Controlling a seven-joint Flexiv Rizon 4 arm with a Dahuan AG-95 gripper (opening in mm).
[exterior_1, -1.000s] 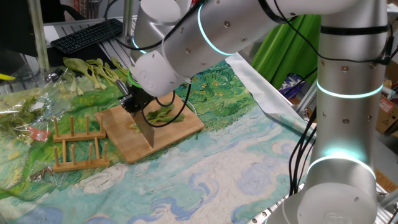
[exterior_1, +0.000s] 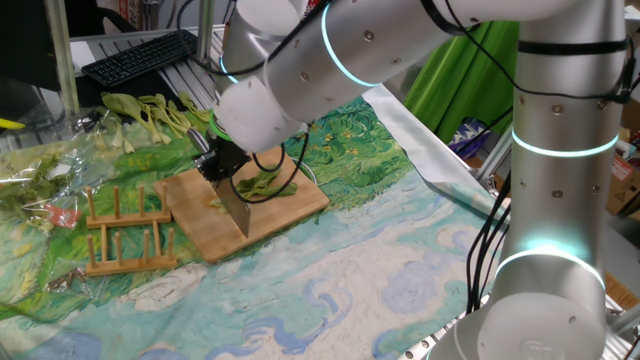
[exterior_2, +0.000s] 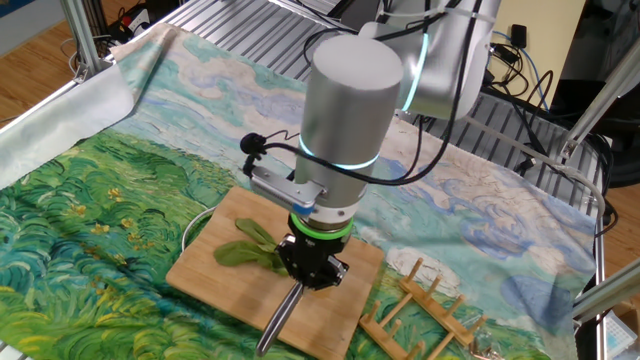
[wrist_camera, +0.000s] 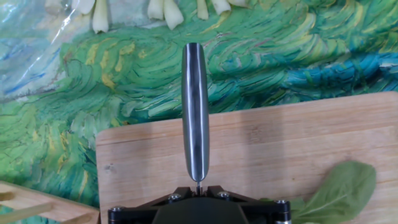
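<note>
My gripper (exterior_1: 222, 168) is shut on a knife with a broad metal blade (exterior_1: 234, 208), which points down over the cutting board (exterior_1: 290, 213). In the wrist view the knife's steel handle (wrist_camera: 196, 112) sticks out past the fingers, away from the gripper. Green leaves (exterior_2: 243, 250) lie on the board right beside the blade; one leaf (wrist_camera: 345, 186) shows at the lower right of the wrist view. Exterior view 2 shows the handle (exterior_2: 280, 320) slanting toward the board's near edge, while the arm hides the blade there. Whether the blade's edge touches the board is hard to tell.
A wooden peg rack (exterior_1: 130, 232) stands close to the board's left side. Behind it lie leafy stalks (exterior_1: 150, 118) and a clear plastic bag (exterior_1: 40, 180) of greens. The cloth (exterior_1: 350, 270) in front of the board is clear.
The knife stays in my gripper; board and leaves look unchanged.
</note>
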